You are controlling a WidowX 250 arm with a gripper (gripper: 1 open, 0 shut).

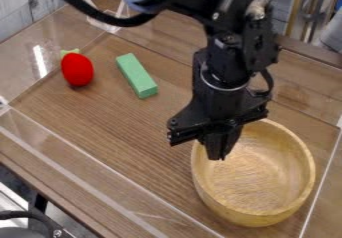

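My gripper (201, 132) hangs low over the upper-left rim of a round yellow bowl (254, 182) at the lower right; the dark body of the arm covers the middle of the view. Its black fingers point down and left, and their exact spread is hard to make out. I cannot see anything held between them. A green block (135, 74) lies on the wooden table (94, 142) at the upper left, and a red object with a green top (76, 69) sits left of it.
A pale wall or edge (34, 17) runs along the top left. The left and lower-left table is clear, as is a patch right of the arm above the bowl.
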